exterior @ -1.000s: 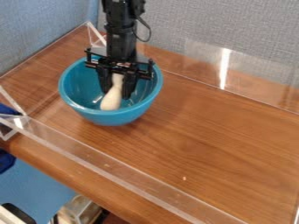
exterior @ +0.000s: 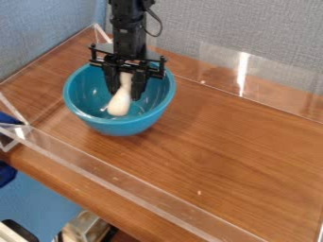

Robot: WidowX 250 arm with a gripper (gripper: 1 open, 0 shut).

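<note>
My black gripper (exterior: 127, 74) reaches down from the top into a teal blue bowl (exterior: 149, 115) on the wooden table, shut on a pale cream, elongated object (exterior: 119, 102) that lies tilted inside the bowl. The fingertips are partly hidden by that object and the bowl.
The wooden table (exterior: 229, 170) is bare to the right and front. Grey walls (exterior: 252, 38) and clear panels edge it at the back and left. Dark blue items and some metal gear sit off the table at the lower left.
The gripper and the cream object have shifted slightly left within the bowl.
</note>
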